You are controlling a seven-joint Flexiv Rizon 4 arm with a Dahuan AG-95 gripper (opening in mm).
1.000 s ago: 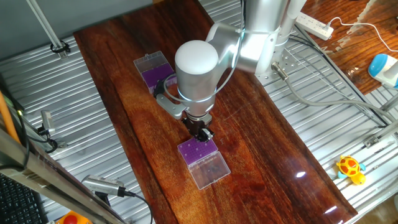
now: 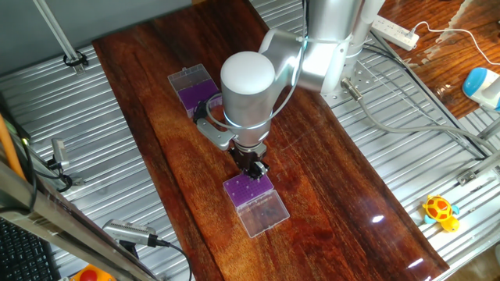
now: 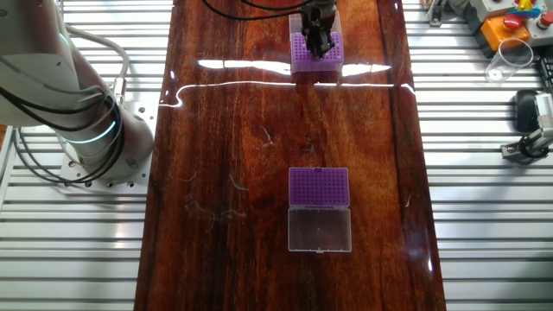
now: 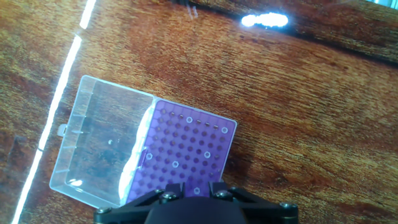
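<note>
A purple rack box (image 4: 186,140) with its clear lid (image 4: 106,146) folded open lies under my gripper. Several pale rings stand in its grid of holes, and a row of small pieces runs along one edge. Both fingers (image 4: 178,190) are apart, over the near edge of the rack. One pale ring (image 4: 197,191) shows in the gap, touching neither finger. Exterior view 1 has the gripper (image 2: 256,169) at the edge of this purple rack (image 2: 248,188). A second purple rack box (image 3: 319,187), also open, lies farther along the table, with no rings visible in it.
The dark wooden table (image 2: 328,195) is clear between and around the two boxes. My arm's base (image 3: 112,147) stands at the table's side. Off the table are a toy turtle (image 2: 440,209) and a clear cup (image 3: 509,60).
</note>
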